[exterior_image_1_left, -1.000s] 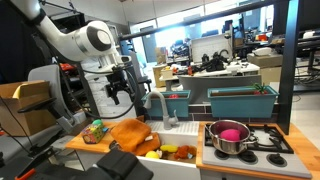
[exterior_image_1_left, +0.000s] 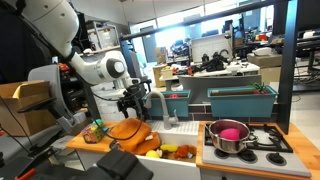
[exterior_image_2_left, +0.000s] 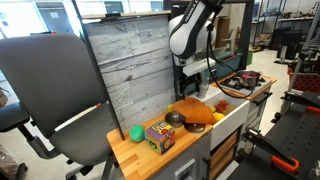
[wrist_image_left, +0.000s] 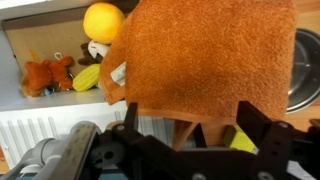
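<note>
An orange towel (wrist_image_left: 205, 55) is spread across the counter, with one part reaching over the sink's edge. Directly above it is my gripper, open, its two dark fingers apart and the towel in view beyond them. In the first exterior view the gripper (exterior_image_1_left: 128, 110) hangs low by the back edge of the towel (exterior_image_1_left: 129, 131). From the other side, the towel (exterior_image_2_left: 197, 110) lies bunched beside a metal bowl. Whether the fingertips touch the cloth cannot be made out.
The sink (wrist_image_left: 22, 103) holds toy food, including an orange ball (wrist_image_left: 104, 22). Metal bowls (exterior_image_2_left: 175, 119) and a small box (exterior_image_2_left: 160, 136) stand near the towel. A faucet (exterior_image_1_left: 163, 105) rises behind the sink. On the stove at right sits a pot (exterior_image_1_left: 229, 141).
The arm has come down and back from high above the counter, bringing the gripper close to the towel. The towel looks unmoved.
</note>
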